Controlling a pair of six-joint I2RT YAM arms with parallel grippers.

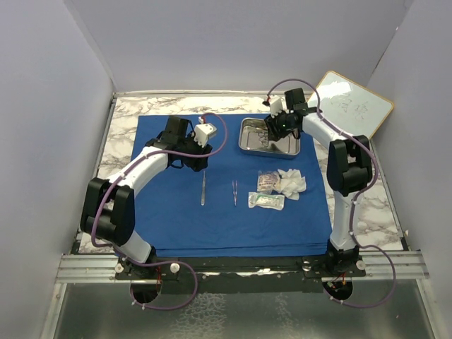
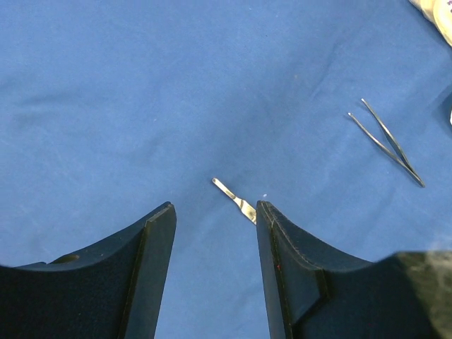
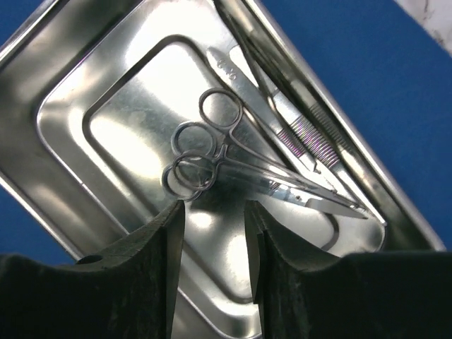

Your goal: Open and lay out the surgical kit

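In the top view a metal tray (image 1: pixel 251 143) lies at the back right of the blue cloth (image 1: pixel 180 233). Inside it, in the right wrist view, are two pairs of ring-handled scissors or clamps (image 3: pixel 224 154) and several slim metal instruments (image 3: pixel 286 113) along one side. My right gripper is over the tray with its fingers part open and nothing between them. A scalpel (image 1: pixel 203 189) and tweezers (image 1: pixel 235 193) lie apart on the cloth. Beyond the scalpel's end, my left gripper stands open and empty above the cloth.
Right of the tweezers are a clear packet (image 1: pixel 268 181), a white-and-green packet (image 1: pixel 266 200) and crumpled white gauze (image 1: pixel 290 183). A white board (image 1: pixel 357 106) leans at the back right. The cloth's front and left parts are bare.
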